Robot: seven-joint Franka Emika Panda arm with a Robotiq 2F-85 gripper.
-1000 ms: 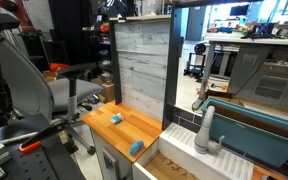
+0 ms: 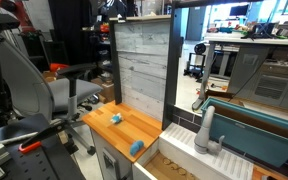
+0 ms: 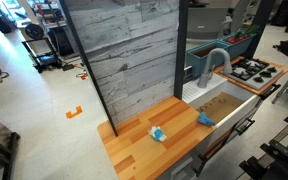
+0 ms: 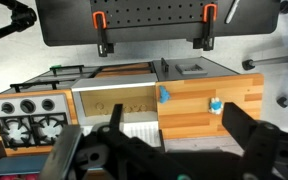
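Observation:
My gripper is open and empty, its two black fingers (image 4: 206, 34) standing wide apart in the wrist view. Below it is a toy kitchen with a wooden counter (image 3: 154, 155). On the counter near the sink lies a small blue object (image 3: 205, 119), which also shows as a blue shape (image 4: 164, 94) in the wrist view. Farther along the wood sits a small white-and-blue item (image 3: 158, 134), apart from the blue one. The gripper touches neither. What these two objects are is too small to tell.
A sink basin (image 4: 116, 105) with a grey faucet (image 2: 206, 120) adjoins the counter, and a stovetop (image 3: 252, 72) lies beyond. Behind the sink stands a teal bin (image 2: 249, 130). A grey-white panel (image 2: 144, 65) rises behind the counter. Bare wood surrounds the small objects.

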